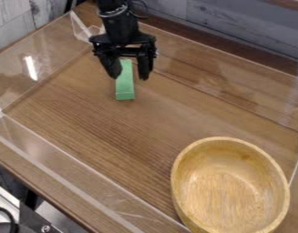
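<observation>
The black gripper [126,64] hangs open at the upper middle of the wooden table, directly over a green block [124,84]. The block lies on the table with its upper end partly hidden by the gripper. Whether the fingers touch it, I cannot tell. A pale wooden bowl [229,187] stands at the lower right.
The table [102,136] is otherwise clear through the middle and left. A raised wall edges the back and right. Dark cables show past the table's edge at the lower left.
</observation>
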